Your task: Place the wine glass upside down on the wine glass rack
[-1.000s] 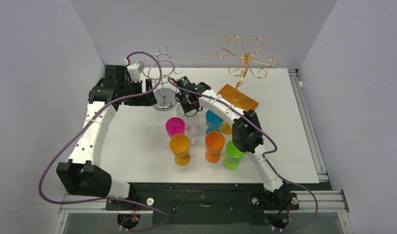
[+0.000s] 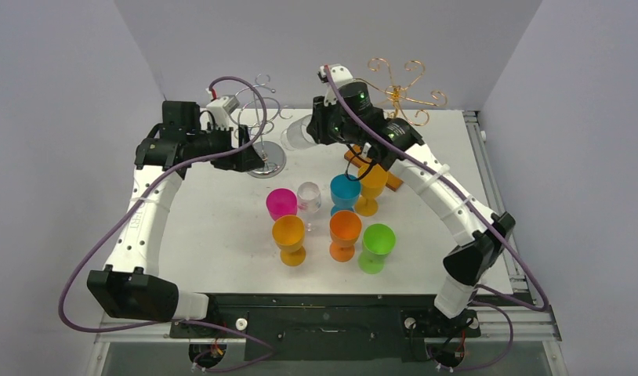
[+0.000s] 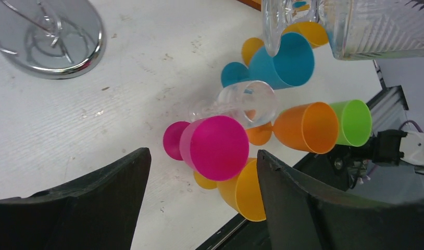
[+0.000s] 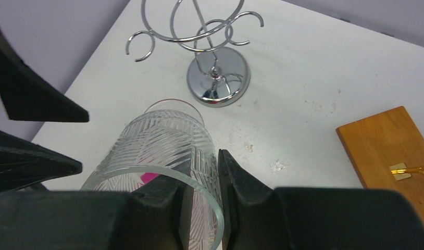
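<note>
A clear ridged glass [image 2: 298,134] is held tilted in the air by my right gripper [image 2: 319,119]. In the right wrist view, the glass's rim [image 4: 147,169] faces the camera, and its wall runs between the right fingers. Its round foot [image 3: 274,28] shows at the upper right of the left wrist view. The silver rack [image 2: 272,161] with curled arms stands at the back left. My left gripper [image 2: 244,149] hovers at this rack's front left, open and empty; its fingers [image 3: 113,179] are well apart.
A gold rack [image 2: 394,92] on a wooden base [image 4: 389,140] stands at the back right. Mid-table are another clear glass [image 2: 309,197] and several coloured goblets, including a pink one [image 2: 281,203] and a blue one [image 2: 345,190]. The table's front left is free.
My right gripper has carried the clear glass up and toward the back, turning so its arm reaches further right. The left gripper has shifted slightly right.
</note>
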